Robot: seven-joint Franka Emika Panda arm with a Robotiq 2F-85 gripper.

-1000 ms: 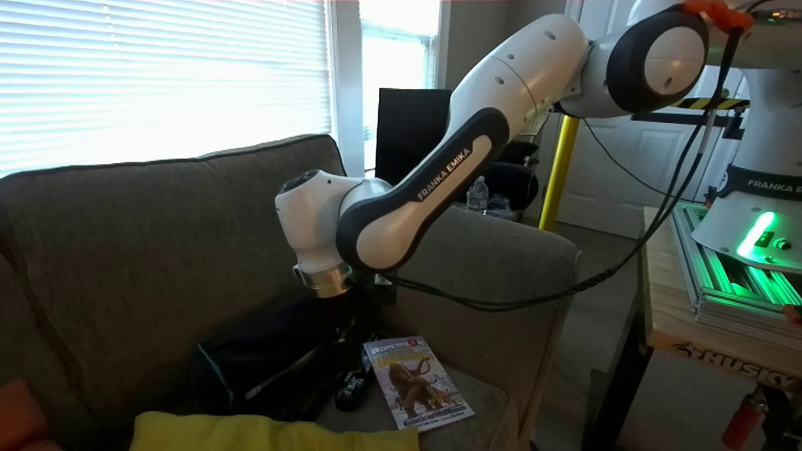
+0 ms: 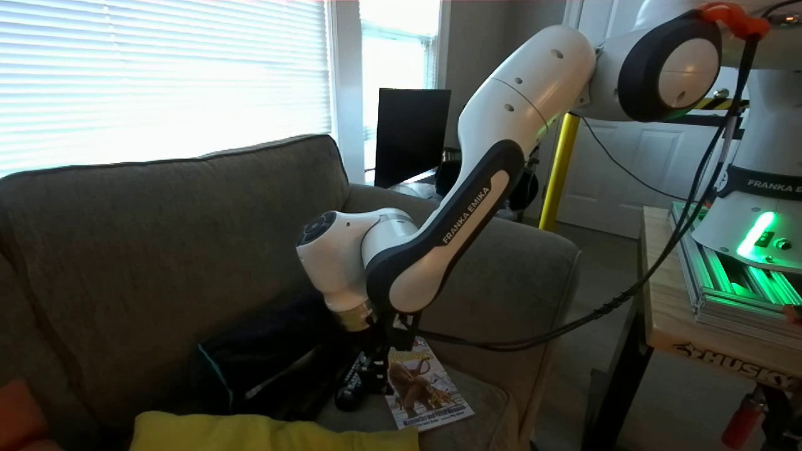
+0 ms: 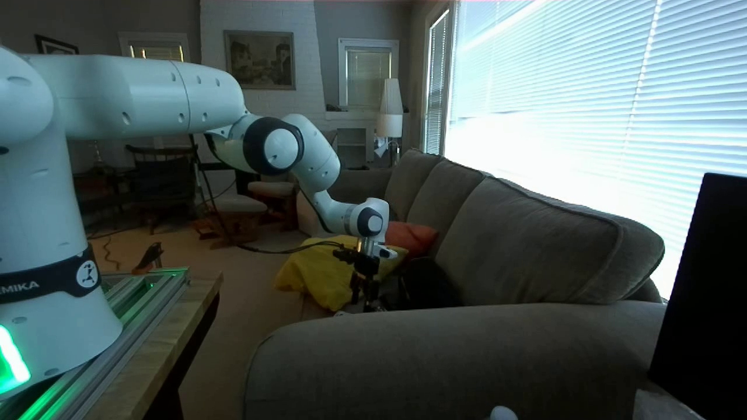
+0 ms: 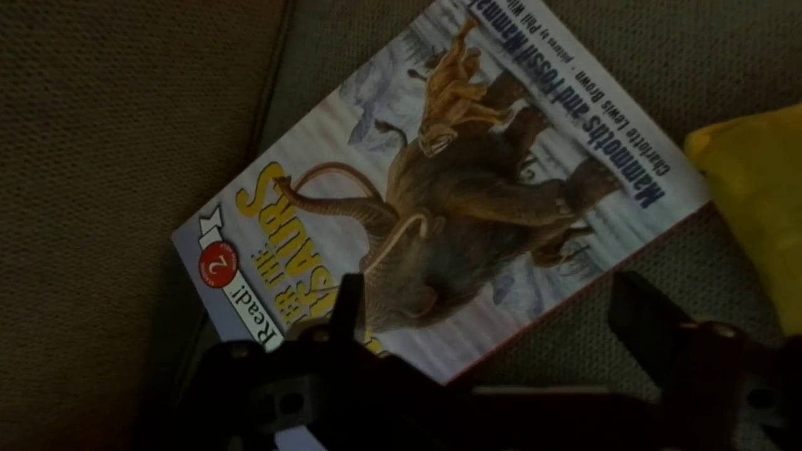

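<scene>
A picture book with a mammoth on its cover (image 4: 451, 218) lies face up on the grey couch seat, filling much of the wrist view. In exterior view 1 the book (image 2: 428, 387) shows to the right of a black elongated item with pale markings (image 2: 350, 397), possibly a remote. My gripper is open, its two dark fingers wide apart, one over the book's lower edge and the other beyond it. From exterior view 1 the gripper (image 2: 378, 368) is low over the seat, by the black item and the book's left edge. Whether it touches either is unclear.
A yellow cushion (image 2: 270, 436) lies at the front, and a dark bag or cloth (image 2: 263, 364) rests against the backrest. The couch arm (image 2: 511, 278) rises beyond the book. A bare strip of seat (image 2: 481, 398) shows right of the book.
My arm has come down and to the right, bringing the gripper from above the seat to beside the book. The book and black item appear unmoved.
</scene>
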